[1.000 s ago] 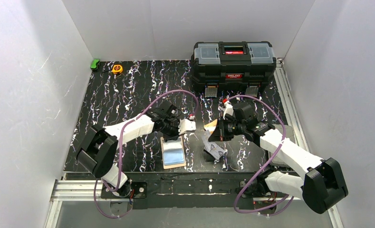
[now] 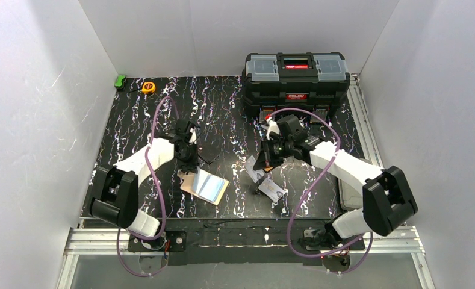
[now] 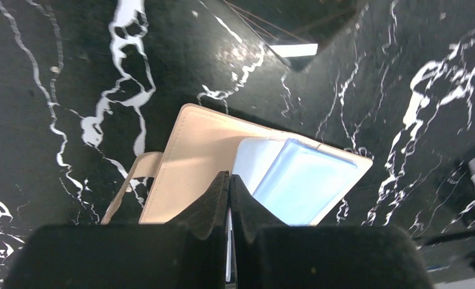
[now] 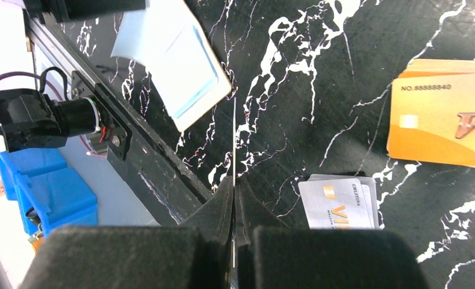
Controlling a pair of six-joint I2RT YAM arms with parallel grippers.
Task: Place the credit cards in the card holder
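Note:
The tan card holder [image 2: 185,185] lies open and askew on the table, its pale blue sleeves [image 3: 307,180] showing. Its raised sleeve is pinched by my left gripper, which is shut. On the right, my right gripper is shut on a thin card [image 4: 235,141], seen edge-on in its wrist view and flat and pale in the top view. Silver cards [image 4: 340,201] lie below and right of that gripper, with orange cards [image 4: 445,117] behind them, partly under the gripper. A gap of bare table separates the held card from the holder.
A black toolbox [image 2: 295,84] stands at the back right. Behind the holder lies a dark glossy flat object [image 2: 209,155]. An orange tape measure [image 2: 148,88] and a green item [image 2: 120,81] sit back left. The back middle of the table is clear.
My left gripper has moved left, dragging the holder along and turning it askew. My right gripper has shifted left with its card, moving off the silver cards.

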